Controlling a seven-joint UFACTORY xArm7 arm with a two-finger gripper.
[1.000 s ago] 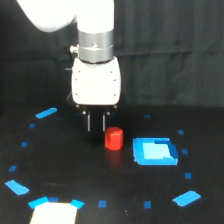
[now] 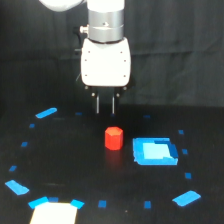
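A small red block (image 2: 114, 138) rests on the dark table near the middle of the camera view. Above it, and seemingly somewhat behind it, hangs my white gripper (image 2: 106, 104). Its two thin dark fingers (image 2: 97, 105) point down with a gap between them, and nothing sits in that gap. Fingertips and block are apart. To the right of the block lies a blue square tray (image 2: 137, 151) with a pale inside, in which no object shows.
Blue tape strips (image 2: 46, 113) and small blue marks lie flat around the table. A cream-coloured object (image 2: 53, 213) shows at the lower left edge. Bare dark table surrounds the block, and a dark curtain (image 2: 180, 60) hangs behind.
My gripper has moved up, a little to the right and seemingly farther back, away from the block's left side. The red block looks slightly different in outline; the tray has not moved.
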